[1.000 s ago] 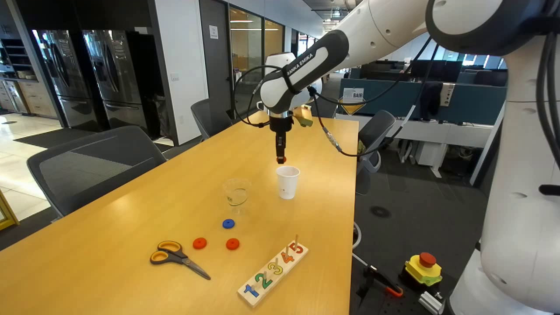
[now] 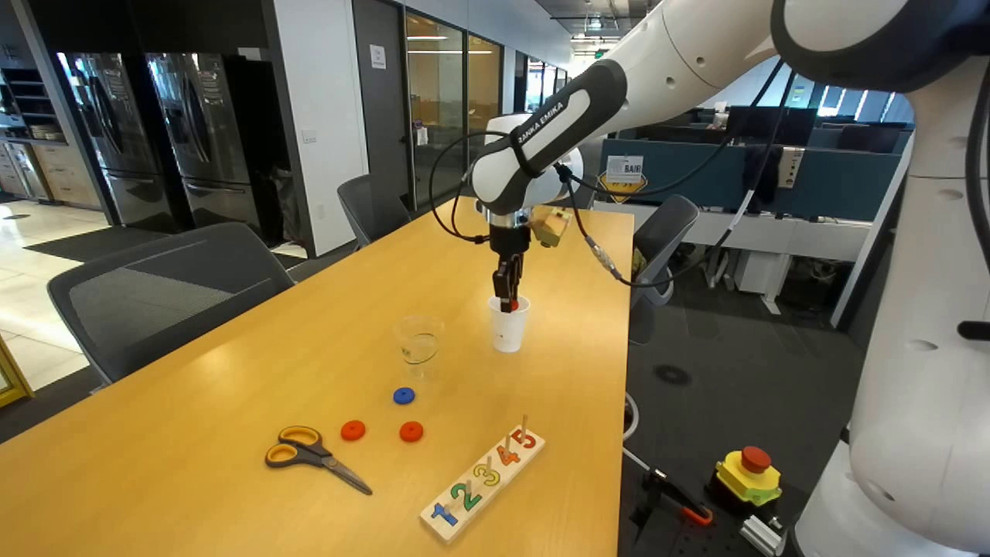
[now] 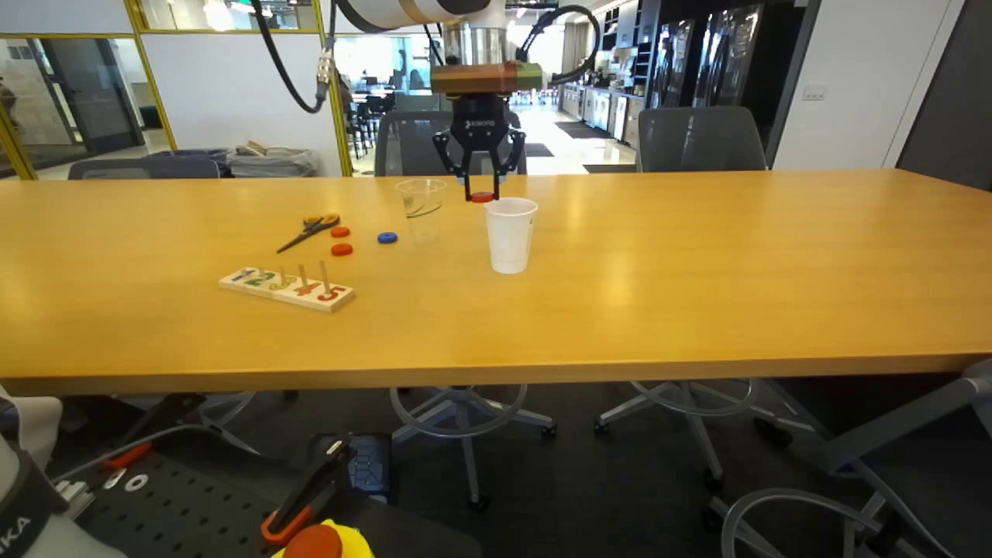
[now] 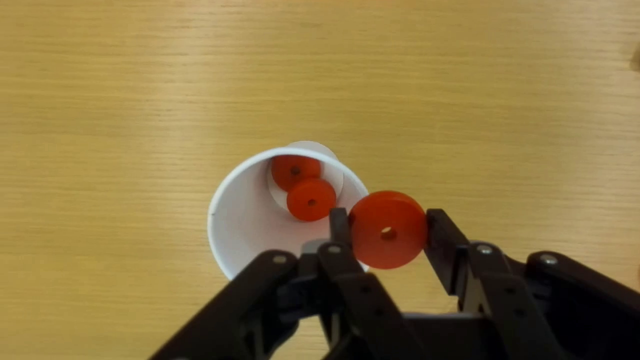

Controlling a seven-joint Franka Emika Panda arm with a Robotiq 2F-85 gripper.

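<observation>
Between my gripper's fingers is a red disc [image 4: 388, 231] with a small hole; the gripper is shut on it. In the wrist view the held disc overlaps one side of the rim of the white cup [image 4: 243, 225]. Two more red discs, an upper one [image 4: 294, 168] and a lower one [image 4: 311, 200], lie at the bottom of that cup. From exterior view 2, my gripper [image 3: 481, 197] hangs at rim height, a little left of the middle of the upright white cup [image 3: 511, 243]. Whether the gripper touches the rim I cannot tell.
On the table stand a clear cup [image 2: 419, 343] and a numbered peg board [image 2: 484, 483]. A blue disc [image 2: 404, 395], a red disc [image 2: 353, 430], another red disc [image 2: 411, 431] and scissors [image 2: 316, 455] lie nearby. Beyond the white cup the table is clear.
My gripper has come down and slightly right in exterior view 1, with the red disc held, from above the white cup to its rim. It also looks turned. The table objects have stayed put.
</observation>
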